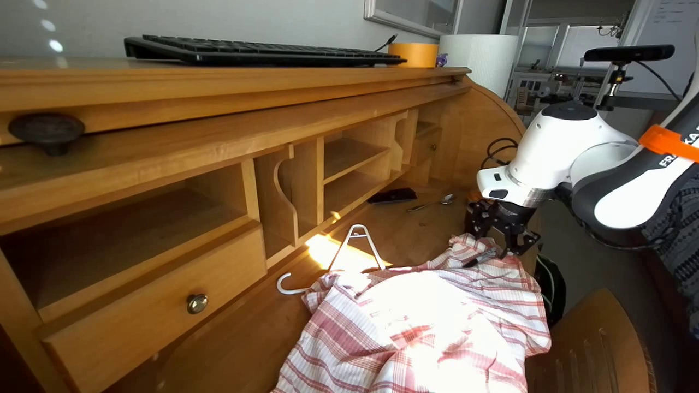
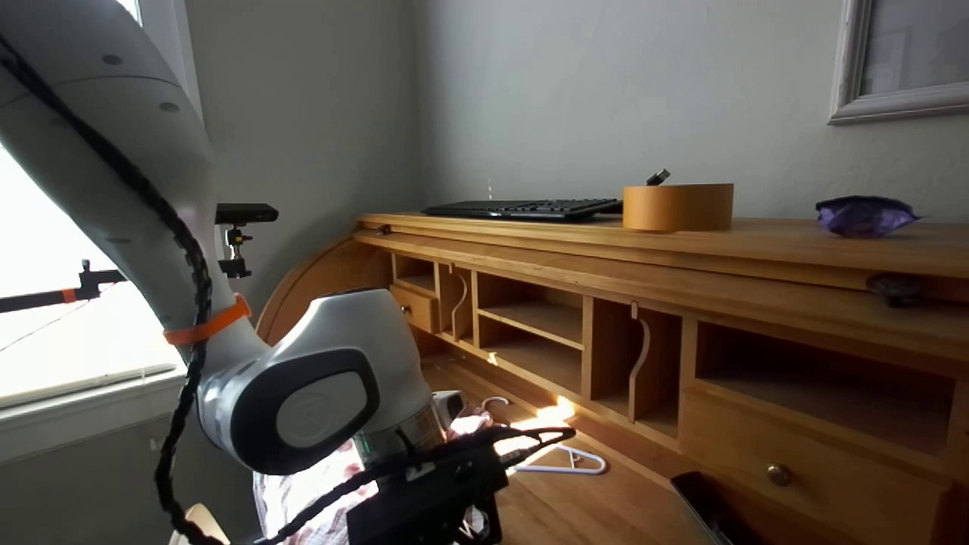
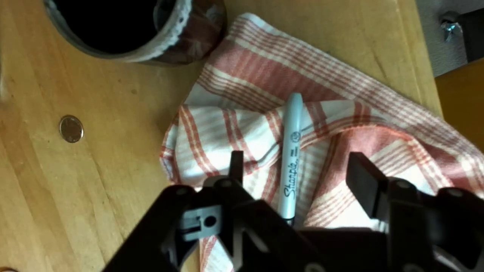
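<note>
A grey Sharpie marker [image 3: 290, 158] lies on the red-and-white striped cloth [image 3: 272, 63]. In the wrist view my gripper has its fingers well apart, one on each side of the marker and neither touching it. The first exterior view shows the gripper [image 1: 499, 241] low over the far right part of the cloth [image 1: 419, 321], where the marker appears as a small dark shape. The second exterior view hides the fingertips behind the arm.
A dark cup [image 3: 181, 36] stands close beyond the cloth, and a coin [image 3: 71, 129] lies to the left. A white hanger [image 1: 359, 230], a spoon [image 1: 432, 203] and a black phone [image 2: 704, 509] rest on the desk. The desk's edge is near on the right.
</note>
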